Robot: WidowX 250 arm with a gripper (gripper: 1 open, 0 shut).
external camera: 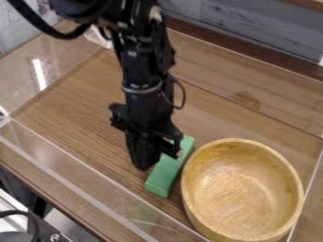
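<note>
The black gripper (151,151) hangs from the arm just left of a green block (169,166), its lower parts beside or touching the block's left side. Whether its fingers are open or shut, or hold anything, is hard to make out. The green block lies on the wooden table (76,109), close against the left side of a yellow bowl (243,198).
The bowl takes up the lower right of the view. The table behind and left of the arm is clear. Its front edge runs diagonally across the lower left, with black cables (25,216) beyond it.
</note>
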